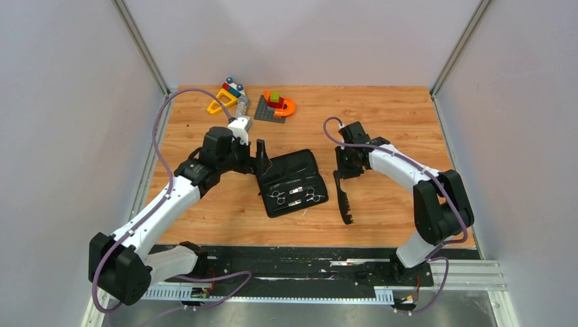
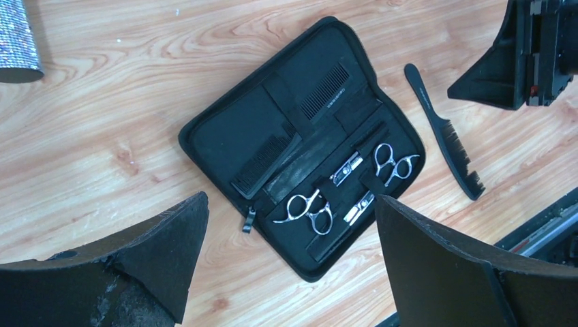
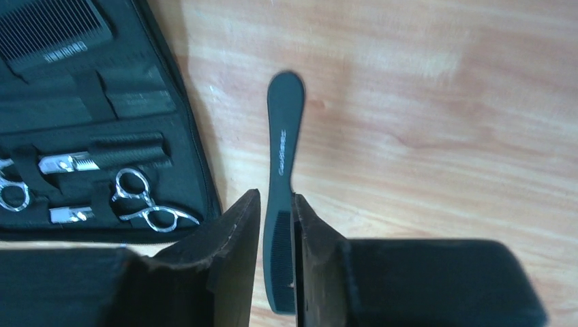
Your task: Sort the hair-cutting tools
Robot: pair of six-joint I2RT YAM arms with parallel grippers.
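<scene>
An open black tool case (image 1: 292, 184) lies mid-table, holding combs (image 2: 326, 88), scissors (image 2: 320, 218) and other silver tools. A black comb (image 2: 443, 133) lies on the wood to its right. My left gripper hangs open above the case's left side, nothing between its fingers. My right gripper is over the comb, its fingers part open around the comb's toothed part as seen from above; whether they touch it I cannot tell.
Toy bricks (image 1: 276, 103) and a yellow toy (image 1: 219, 102) sit at the back left, near a sparkly cylinder (image 2: 17, 44). The table's back right is clear.
</scene>
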